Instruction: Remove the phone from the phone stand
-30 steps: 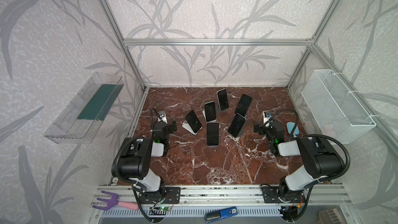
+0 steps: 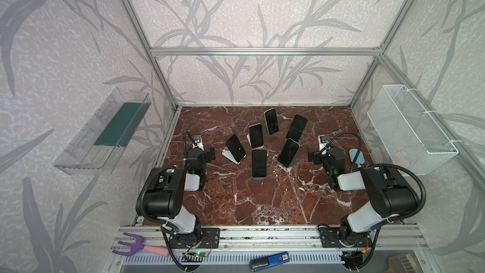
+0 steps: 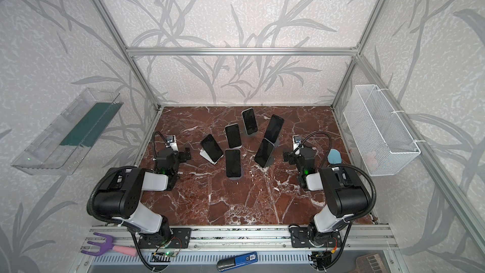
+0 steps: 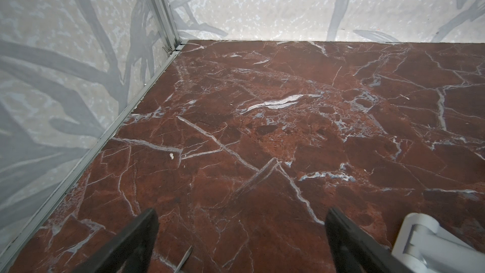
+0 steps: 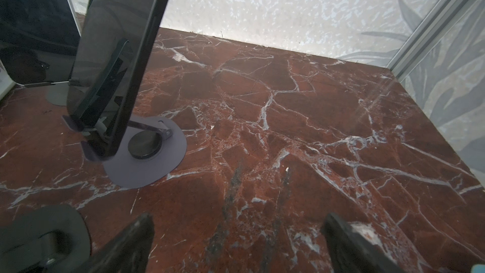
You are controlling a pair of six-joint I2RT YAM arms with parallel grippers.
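Several black phones lean on stands in the middle of the table, among them a front-centre phone (image 2: 259,163), a left phone (image 2: 235,148) and a right-hand phone (image 2: 289,152). In the right wrist view a dark phone (image 5: 113,40) rests tilted on a purple-grey stand (image 5: 118,172), ahead and to the left of my right gripper. That gripper is open and empty, standing right of all the phones. My left gripper is also open and empty, left of the phones, over bare tabletop.
A clear bin (image 2: 86,164) hangs at the left wall, a white mesh basket (image 2: 404,131) at the right. A light-blue flat object (image 2: 356,157) lies beyond the right gripper. The front of the marbled table (image 2: 262,202) is free. A dark stand base (image 5: 45,237) sits near the right gripper.
My right gripper has shifted very slightly to the left. The left arm and the phones have stayed where they were.
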